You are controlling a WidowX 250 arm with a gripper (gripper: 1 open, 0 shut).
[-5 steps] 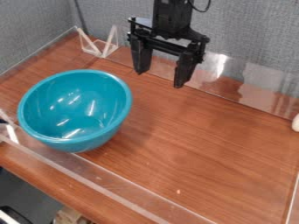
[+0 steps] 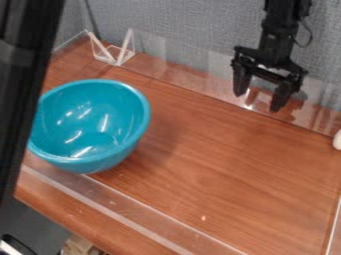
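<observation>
The black gripper (image 2: 262, 81) hangs at the back right above the wooden table, open, its two fingers pointing down near the clear back edge. A turquoise bowl (image 2: 120, 129) sits at the left of the table; it looks empty.
A clear plastic piece (image 2: 111, 52) is at the back left corner. A small white object (image 2: 336, 140) is cut off at the right edge. The centre and front right of the table (image 2: 226, 189) are bare. A dark vertical shape fills the upper left edge.
The gripper has moved right and back, away from the bowl, and appears smaller. The bowl stays in the same place. A dark shape now shows along the left edge.
</observation>
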